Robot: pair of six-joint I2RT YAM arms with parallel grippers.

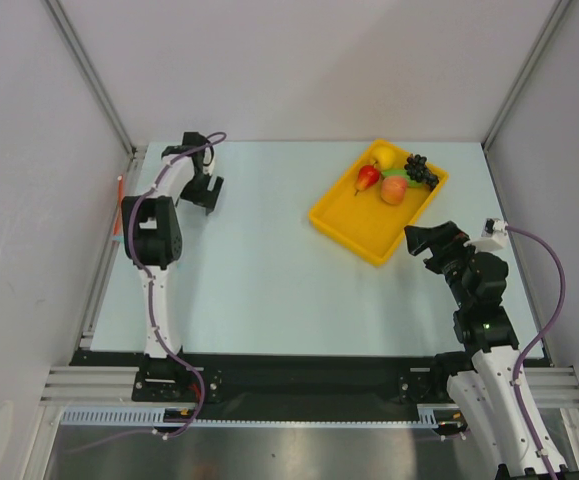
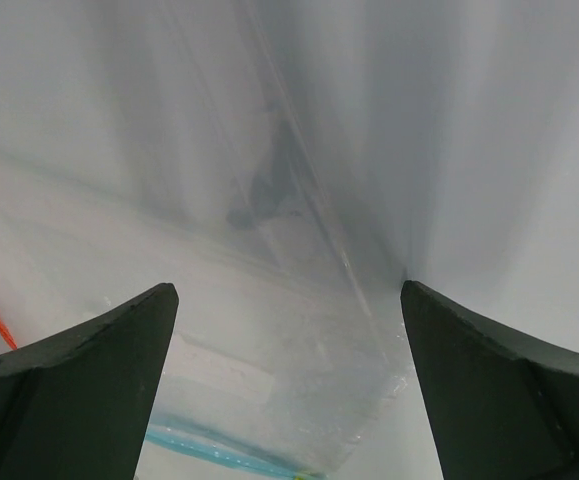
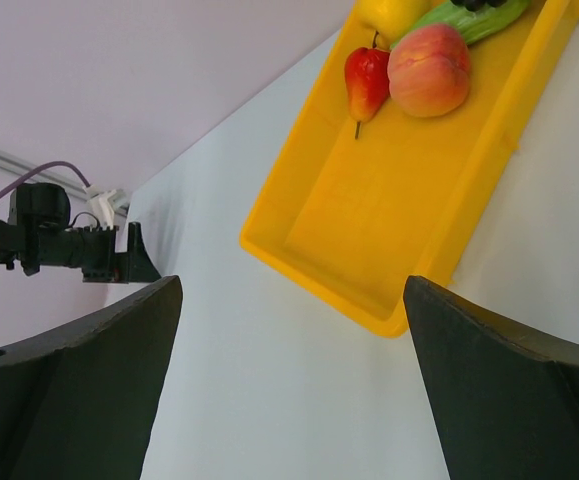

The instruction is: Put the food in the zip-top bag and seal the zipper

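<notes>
A clear zip top bag [image 2: 219, 330] lies flat on the table under my left gripper, which is open and empty. The bag's teal zipper [image 2: 214, 447] crosses the lower left of the left wrist view. From above, the left gripper [image 1: 214, 197] is at the far left. The food sits in a yellow tray [image 1: 354, 226]: red pear [image 1: 368, 176], peach [image 1: 393, 190], yellow item [image 1: 383, 156], dark grapes [image 1: 422, 170] and a partly covered green item [image 3: 491, 22]. My right gripper stands open beside the tray's near right side, nothing between its fingers.
A red strip [image 1: 120, 205] lies along the table's left edge, by the bag. The white table [image 1: 259, 260] is clear between the left arm and the tray. Walls stand close at the left, right and back.
</notes>
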